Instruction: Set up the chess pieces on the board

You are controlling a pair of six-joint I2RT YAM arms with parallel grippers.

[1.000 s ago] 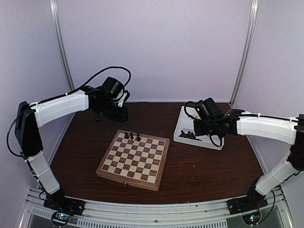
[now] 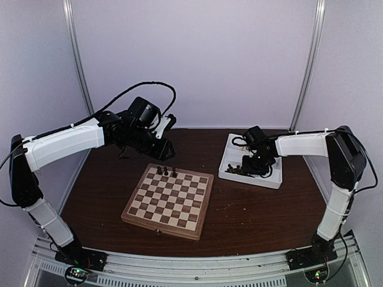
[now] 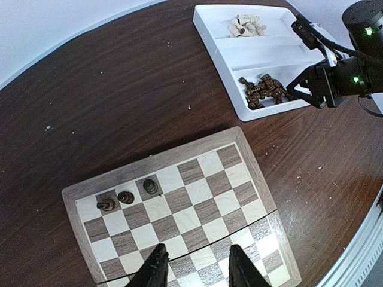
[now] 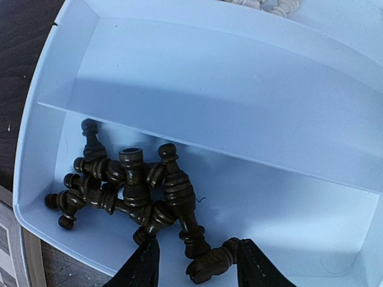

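The chessboard (image 2: pixel 167 209) holds three dark pieces along its back edge, among them a piece (image 3: pixel 150 186) on a dark square. My left gripper hangs above the board's back area, fingers apart with nothing visible between them. My right gripper stands open over the white tray (image 3: pixel 233 101), above the compartment of jumbled dark pieces, including a long piece (image 4: pixel 179 194) and a piece lying near the fingertips (image 4: pixel 209 264). White pieces (image 3: pixel 245 26) lie in the tray's other compartment.
The tray sits right of and behind the board. The dark wooden table (image 2: pixel 257 221) is clear in front of the tray and around the board. Walls enclose the sides and back.
My left arm has moved right and slightly forward over the last second. My right arm has drawn in and settled lower over the tray.
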